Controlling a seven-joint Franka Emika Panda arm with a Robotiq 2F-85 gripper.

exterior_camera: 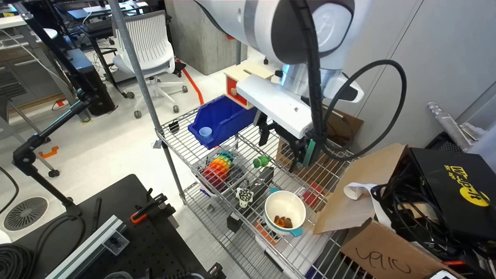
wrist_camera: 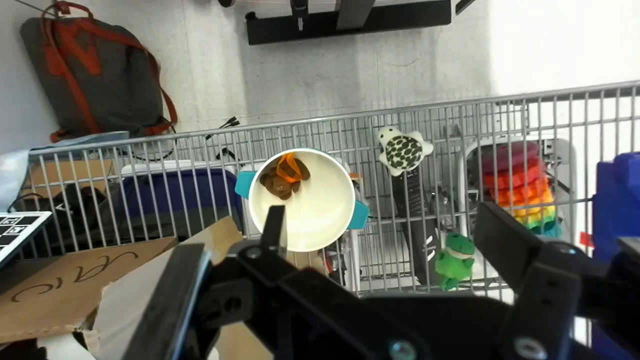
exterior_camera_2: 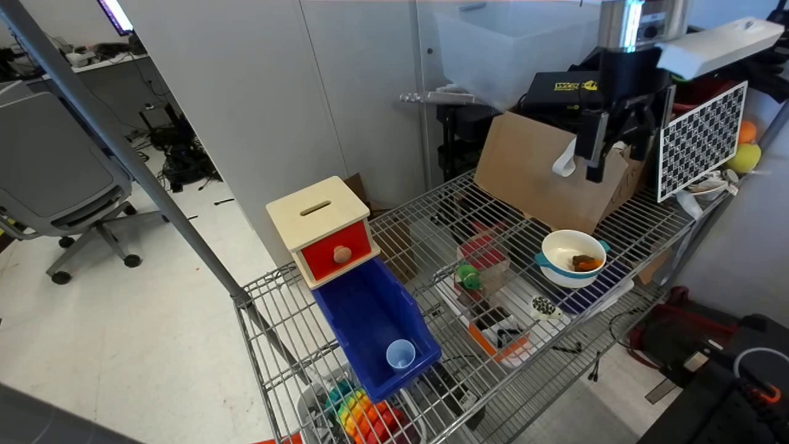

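Note:
My gripper (exterior_camera: pixel 279 149) hangs open above the wire shelf, nothing between its fingers. In exterior view 2 the gripper (exterior_camera_2: pixel 615 156) appears high over the shelf. A white pot (wrist_camera: pixel 324 207) with teal handles stands on the wires; a small brown bear (wrist_camera: pixel 279 185) with an orange scarf lies inside. To the pot's right in the wrist view are a white turtle toy (wrist_camera: pixel 403 150) with dark spots and a green toy (wrist_camera: pixel 454 264). The blue bin (exterior_camera_2: pixel 373 314) holds a pale blue cup (exterior_camera_2: pixel 400 354). Behind it stands a wooden box (exterior_camera_2: pixel 322 222) with a red drawer, shut.
An open cardboard box (exterior_camera: pixel 379 251) with a black case (exterior_camera: pixel 458 190) borders the shelf. In exterior view 2, a checkered board (exterior_camera_2: pixel 701 144) stands at the right end. A rainbow-coloured item (wrist_camera: pixel 522 189) sits in a white container below the wires.

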